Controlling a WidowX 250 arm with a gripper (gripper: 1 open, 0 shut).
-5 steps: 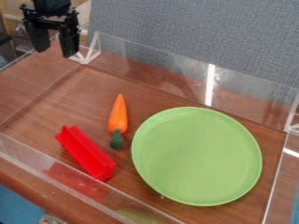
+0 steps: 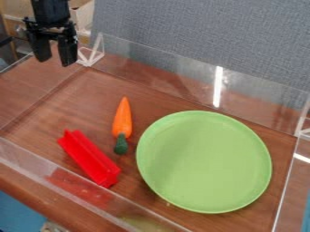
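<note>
My black gripper [image 2: 54, 54] hangs at the upper left, over the far left corner of the wooden tray, open with nothing visible between its fingers. An orange carrot [image 2: 122, 118] with a green top lies near the middle. A red elongated block [image 2: 89, 159] lies below and left of it. A large green plate [image 2: 204, 162] fills the right part of the tray, beside the carrot.
Low transparent walls [image 2: 218, 86] edge the tray [image 2: 49, 109], with a grey panel [image 2: 206, 36] behind. The wooden floor at the left and behind the carrot is clear.
The gripper has shifted slightly around the upper left corner, a little downward in the view. The carrot, red block and plate have not moved.
</note>
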